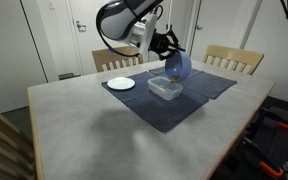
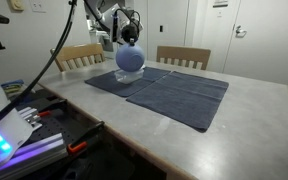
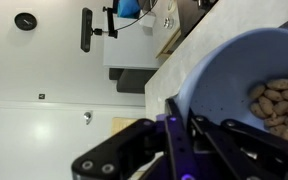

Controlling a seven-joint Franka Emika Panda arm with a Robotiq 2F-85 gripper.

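A blue bowl [image 1: 181, 66] is held steeply tilted above a clear plastic container [image 1: 165, 89] on the table. Its rim is pinched by my gripper [image 1: 171, 47], which is shut on it. In the wrist view the bowl [image 3: 222, 82] fills the right side, and several brown nut-like pieces [image 3: 276, 103] lie inside it. The second exterior view shows the bowl [image 2: 131, 55] right over the container [image 2: 128, 76], facing its opening that way. Whether any pieces lie in the container is too small to tell.
A white plate [image 1: 121, 84] lies left of the container. Dark placemats [image 1: 172, 113] spread under and around these things, with another dark mat [image 2: 179, 97] toward the other side. The table's near left part [image 1: 89, 130] is bare. Wooden chairs [image 1: 234, 57] line the edges.
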